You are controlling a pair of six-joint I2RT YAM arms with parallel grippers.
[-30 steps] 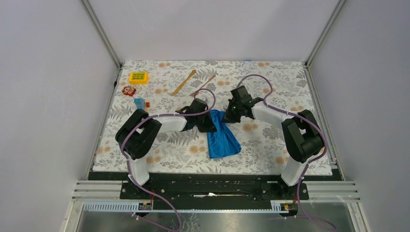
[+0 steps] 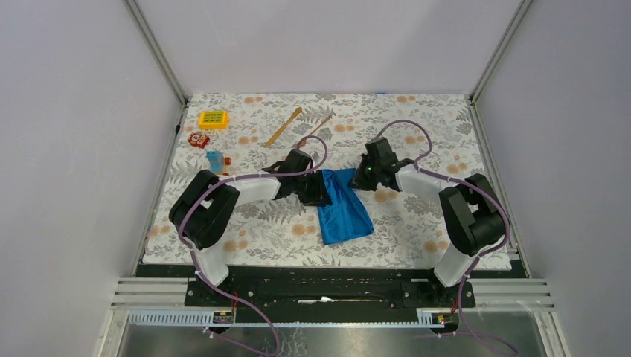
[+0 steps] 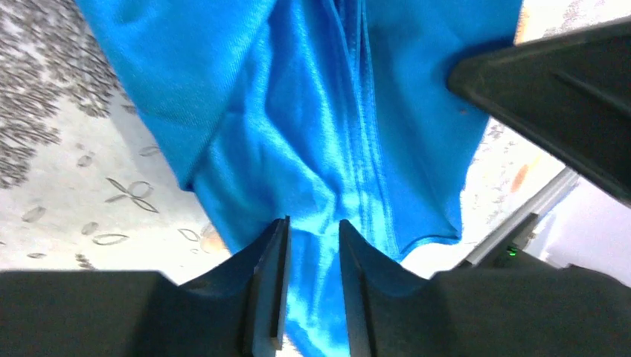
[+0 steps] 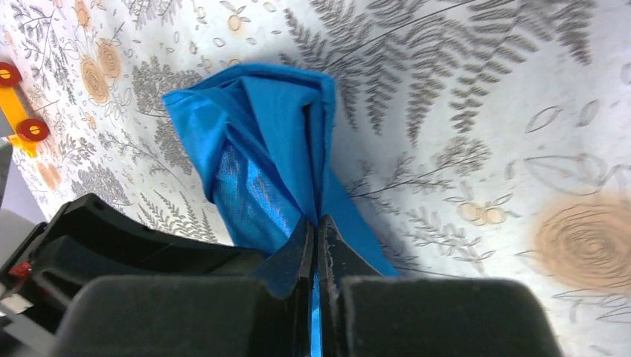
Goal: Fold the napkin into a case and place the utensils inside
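A blue napkin (image 2: 342, 219) lies mid-table, bunched into folds along its upper part. My left gripper is over it, fingertips slightly apart, with folds visible between them. My right gripper is at the upper right of the napkin, shut on a raised folded edge of the cloth (image 4: 290, 134). The wooden utensils lie behind the napkin: a spatula-like piece (image 2: 281, 128) and a thinner stick (image 2: 320, 125), partly hidden by a cable.
A yellow block (image 2: 213, 119), a red figure (image 2: 198, 139) and a blue toy (image 2: 215, 160) stand at the left of the floral table. The right back and front strip are free. Both arms are close together over the napkin.
The right gripper has moved right, and the napkin's folded right side is drawn out wider. The left arm has shifted slightly toward the front left.
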